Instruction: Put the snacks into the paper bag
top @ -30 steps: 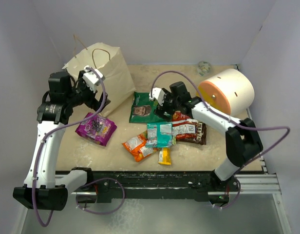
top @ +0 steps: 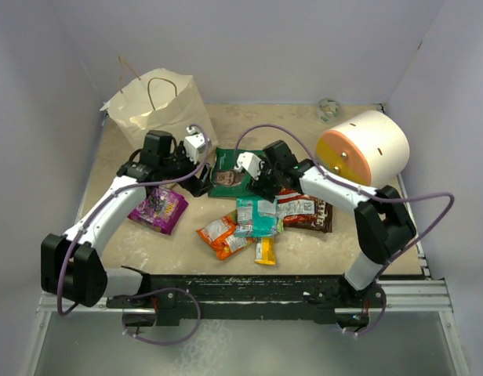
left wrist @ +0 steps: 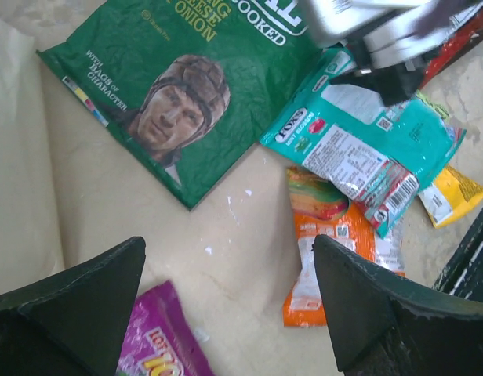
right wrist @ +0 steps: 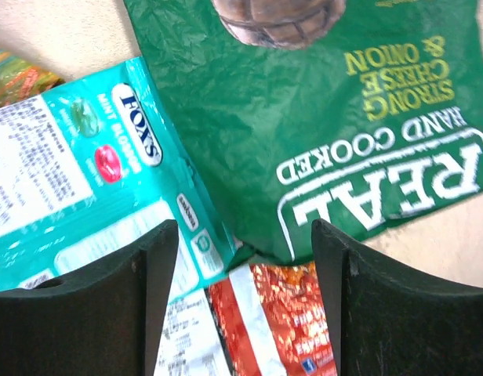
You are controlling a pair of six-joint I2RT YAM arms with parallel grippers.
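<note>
The paper bag (top: pixel 165 110) stands upright at the back left, handles up. In front of its right side is my left gripper (top: pixel 201 186), open and empty, left of the green packet (top: pixel 230 172). My right gripper (top: pixel 261 192) hovers over the green packet's right part, near the teal packet (top: pixel 256 218); its fingers (right wrist: pixel 151 290) are apart with nothing held between them. An orange packet (top: pixel 222 236) lies partly under the teal one, with a small yellow packet (top: pixel 265 252) in front. The brown-red packet (top: pixel 308 211) lies to the right, the purple packet (top: pixel 159 210) to the left.
A large cream cylinder with an orange end (top: pixel 343 157) lies at the right. A small clear object (top: pixel 328 109) sits near the back wall. Bare table (top: pixel 273 117) shows along the back and at the front left.
My left gripper has come from beside the bag toward the right and forward, nearer the green packet. The right gripper moved slightly left. The packets look unmoved.
</note>
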